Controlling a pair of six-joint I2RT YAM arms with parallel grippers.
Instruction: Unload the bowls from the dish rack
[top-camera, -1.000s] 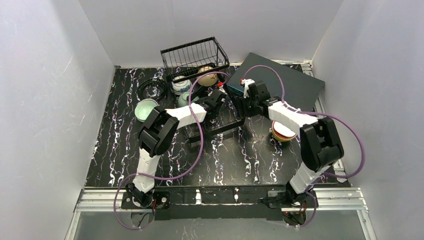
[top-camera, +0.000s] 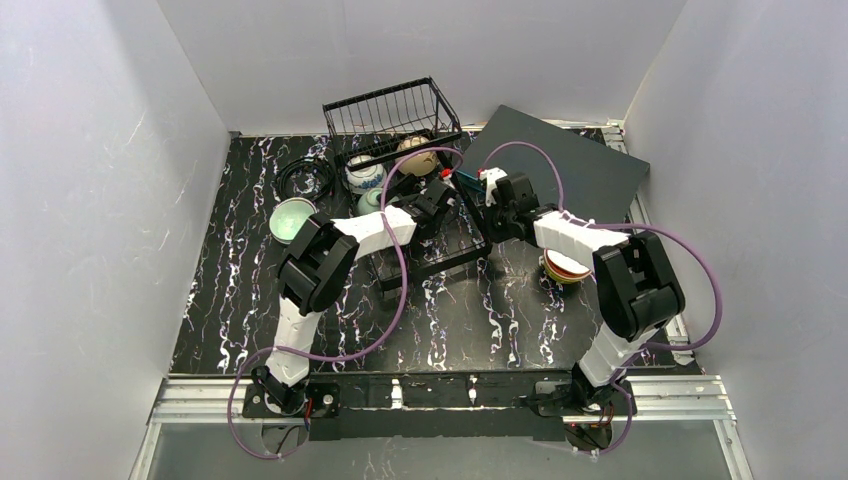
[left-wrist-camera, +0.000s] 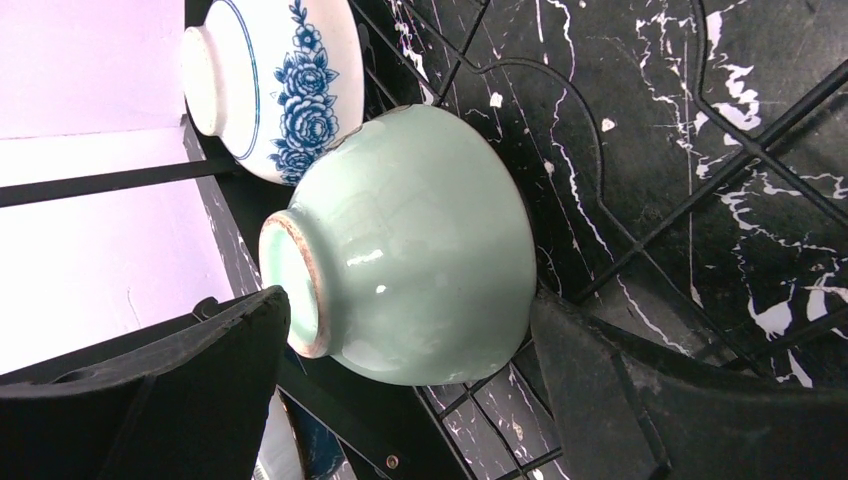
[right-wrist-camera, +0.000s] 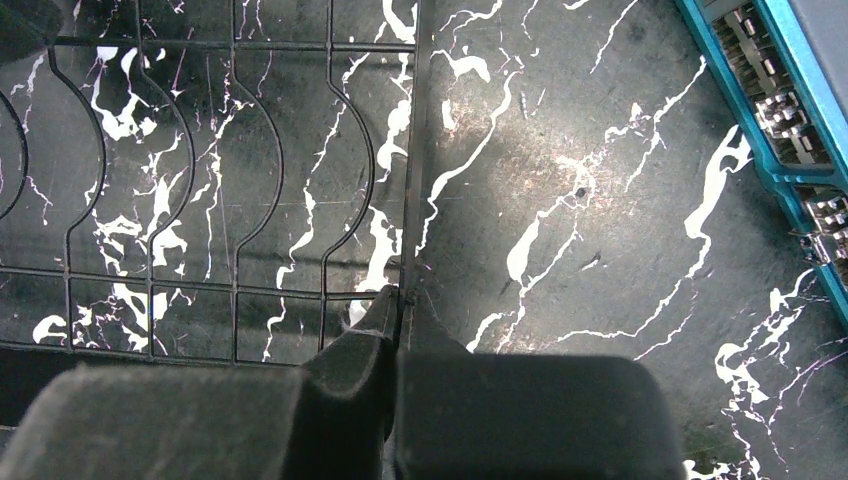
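Note:
The black wire dish rack (top-camera: 436, 268) holds a pale green bowl (left-wrist-camera: 420, 240) tipped on its side, a blue-flowered white bowl (left-wrist-camera: 290, 90) beside it, and a tan bowl (top-camera: 418, 158) at the back. My left gripper is open, its fingers on either side of the green bowl near its lower part; whether they touch it is unclear. At the rack's right side, my right gripper is shut on the dark side rail (right-wrist-camera: 413, 180). From above, the left arm covers much of the rack's middle.
A pale bowl (top-camera: 292, 219) stands on the counter left of the rack, near a coiled black cable (top-camera: 304, 179). Stacked bowls (top-camera: 567, 265) sit under the right forearm. A dark board (top-camera: 580, 160) lies at the back right. The front counter is clear.
My left arm has barely moved.

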